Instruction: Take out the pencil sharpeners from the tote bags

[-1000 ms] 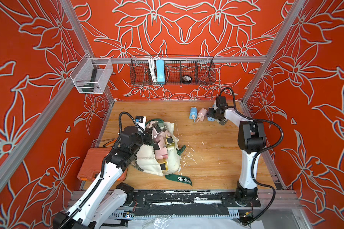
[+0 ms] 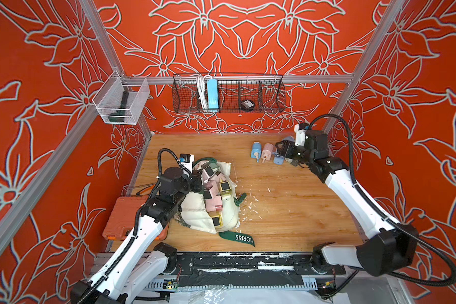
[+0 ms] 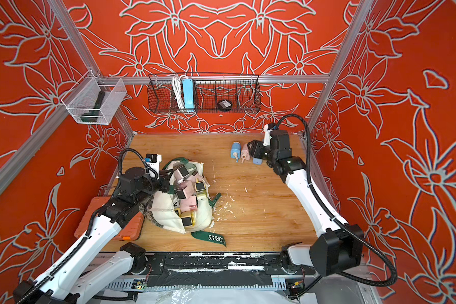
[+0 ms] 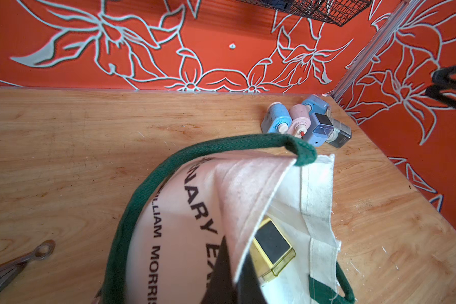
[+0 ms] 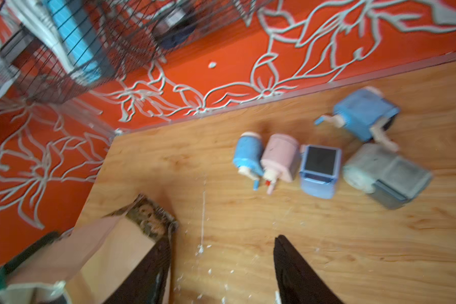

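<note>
The cream tote bag (image 2: 192, 210) lies on the left of the table, holding several pink and yellow pencil sharpeners (image 2: 212, 202). My left gripper (image 2: 197, 179) is shut at the bag's edge; in the left wrist view the canvas hides much of its fingers. Several sharpeners lie together at the back right: blue (image 5: 248, 154), pink (image 5: 281, 157), lilac (image 5: 319, 167) and grey ones (image 5: 385, 174). My right gripper hangs above and in front of them, fingers apart, with nothing visible between them; the right wrist view is blurred.
An orange case (image 2: 121, 217) and a wrench (image 4: 43, 249) lie left of the bag. A wire basket (image 2: 228, 96) and a clear bin (image 2: 121, 106) hang on the frame. The table's middle and front right are clear apart from white scraps.
My right arm has lifted away from the sharpeners at the back right and swung toward the front, higher up. The left arm and the bag look unchanged.
</note>
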